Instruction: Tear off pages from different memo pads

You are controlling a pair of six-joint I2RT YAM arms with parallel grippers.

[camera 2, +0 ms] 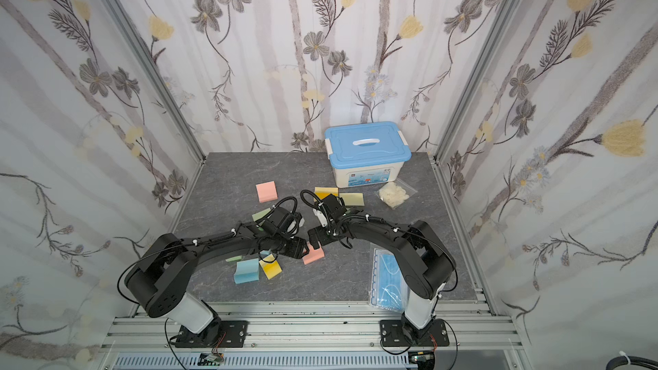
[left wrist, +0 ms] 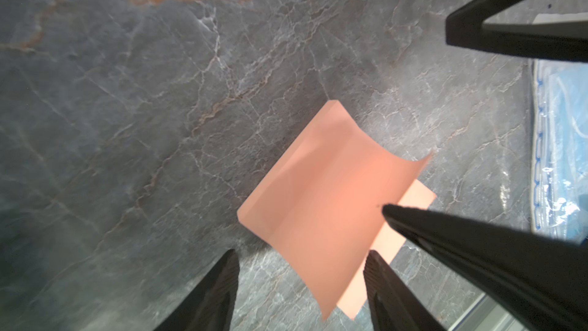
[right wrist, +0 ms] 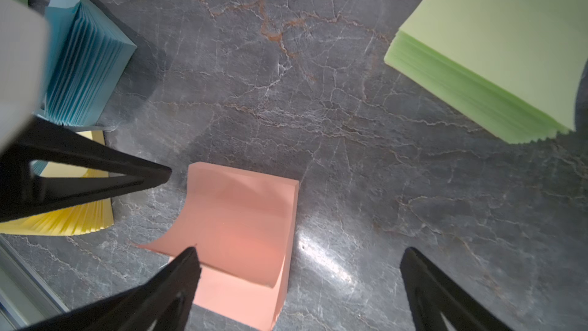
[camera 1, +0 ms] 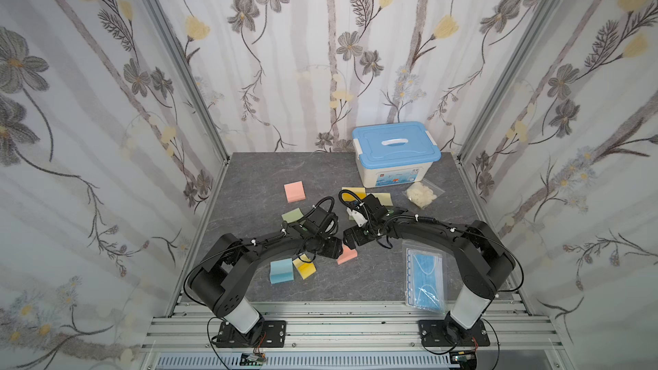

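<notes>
Between my two grippers lies a salmon memo pad (left wrist: pixel 343 177) on the dark table. Its top sheet bows upward, the free edge standing off the pad beneath it. Low over the pad, my left gripper is open with the curled sheet's corner reaching toward the gap. My right gripper stands open too, one finger beside the salmon pad (right wrist: pixel 242 214) and bare table between the fingertips. A black finger (right wrist: pixel 153 173) of the left gripper shows just beside the curled sheet in the right wrist view. Neither grips the sheet.
A blue pad (camera 1: pixel 281 270) and a yellow pad (camera 1: pixel 305 267) lie left of it. Green pad (right wrist: pixel 490 49), another salmon pad (camera 1: pixel 294 192) and a mask packet (camera 1: pixel 425 277) lie around. A blue-lidded box (camera 1: pixel 396 154) stands at the back. Both arms are close together.
</notes>
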